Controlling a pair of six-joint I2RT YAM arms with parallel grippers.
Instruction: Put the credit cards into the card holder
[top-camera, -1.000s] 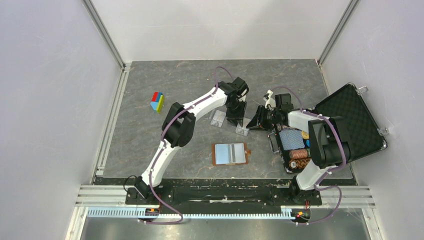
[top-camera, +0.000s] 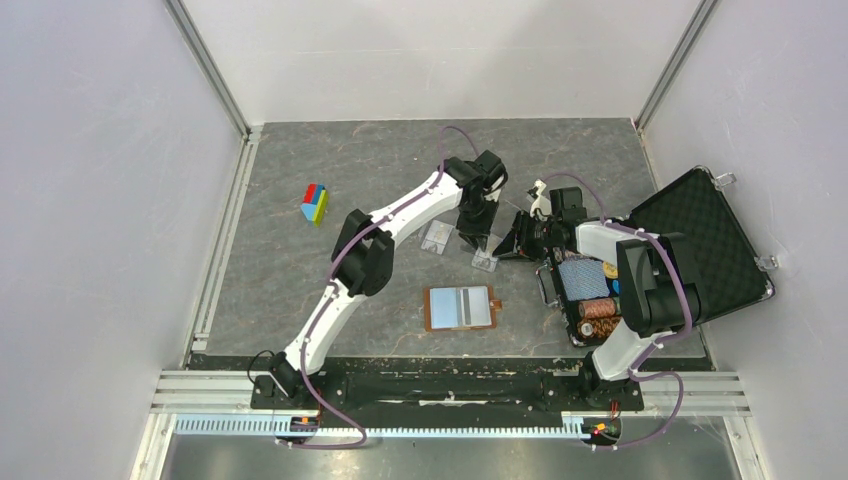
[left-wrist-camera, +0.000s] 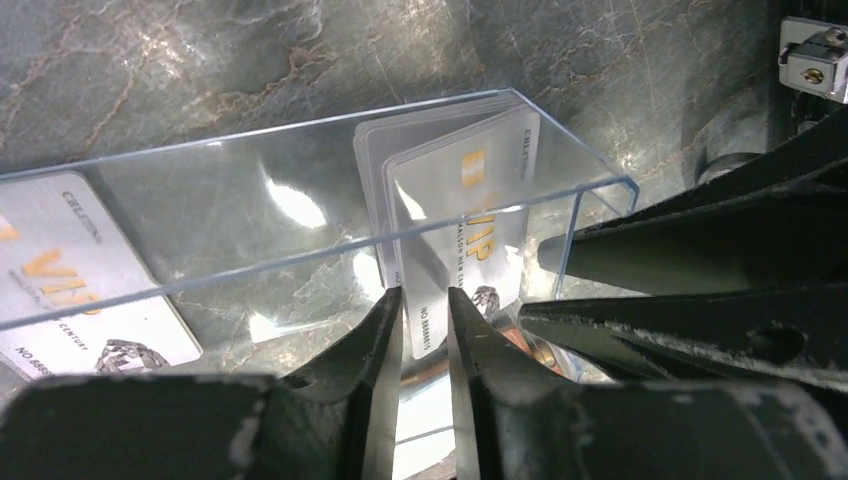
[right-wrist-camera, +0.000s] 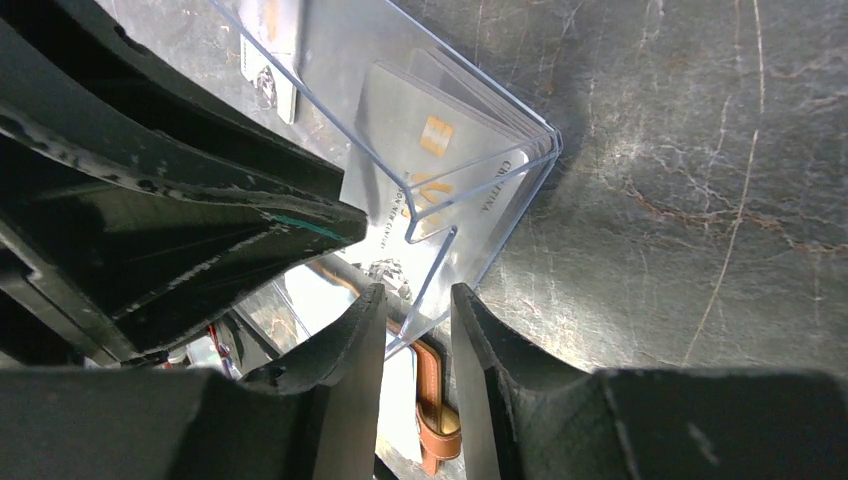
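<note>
Two groups of white cards stand in a clear acrylic box; the right-hand cards lean in overlapping layers near its end, while the left card rests farther along. My left gripper is partly open, its narrow gap in line with the front card's lower corner; whether it touches the card is unclear. At the end of the acrylic box, my right gripper is also partly open, with a clear wall edge showing in its gap. A brown leather holder lies open nearer the arms, with pale blue-white panels.
An open black case with various goods stands on the right beneath the right arm. Colourful blocks sit at the far left. Both grippers are close together around the box. Grey table is clear behind and to the left.
The left gripper has shifted slightly to the right over the right-hand cards. The right arm, acrylic box and leather holder look unmoved.
</note>
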